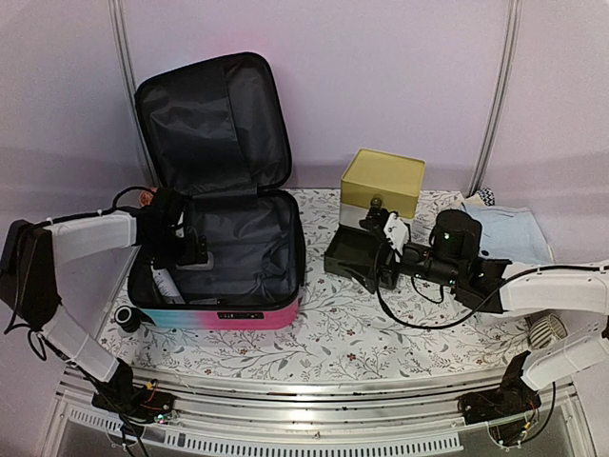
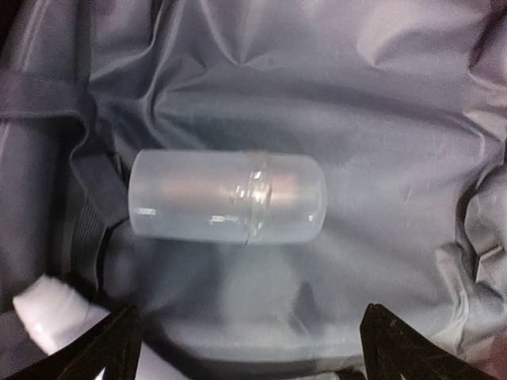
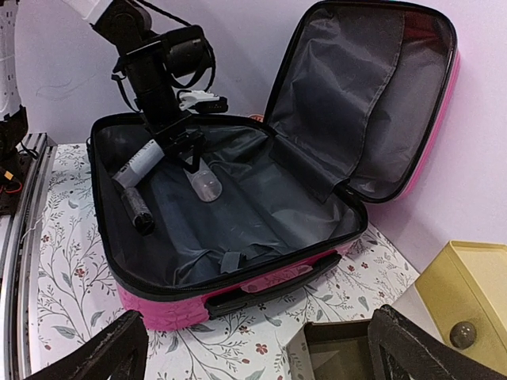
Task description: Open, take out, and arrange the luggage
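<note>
The suitcase (image 1: pixel 243 257) lies open at the left of the table, its lid (image 1: pixel 214 124) standing up at the back. Inside it a clear capped bottle (image 2: pixel 198 196) rests on the grey lining. A white bottle (image 1: pixel 166 286) lies beside it along the suitcase's left side, and a dark small bottle (image 3: pixel 139 212) is near that. My left gripper is open above these things, nothing between its fingers. Over the pulled-out dark drawer (image 1: pixel 344 249) my right gripper (image 1: pixel 367 246) is open and empty; the drawer's inside is partly covered by that arm.
Above the dark drawer stands a box with a yellow top (image 1: pixel 385 173). Folded light-blue clothing (image 1: pixel 509 236) lies at the right, a striped roll (image 1: pixel 545 330) in front of it. A black round object (image 1: pixel 127 318) sits left of the suitcase. Table front centre is free.
</note>
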